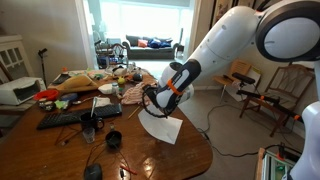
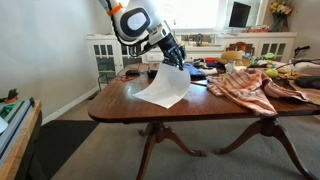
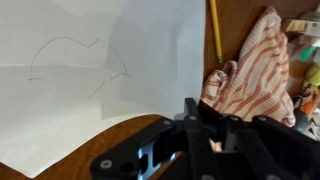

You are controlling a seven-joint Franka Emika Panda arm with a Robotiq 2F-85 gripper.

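A white sheet of paper hangs tilted from my gripper at the near right part of the wooden table. In exterior view 2 the gripper is shut on the upper right part of the sheet, which slopes down toward the tabletop. The wrist view shows the paper with a thin curved outline drawn on it. There my gripper reaches the sheet's edge; the exact pinch is hard to make out.
A striped cloth lies on the table beside the paper, with a pencil near it. Keyboard, dark cup and mouse stand to the left. Clutter fills the table's back.
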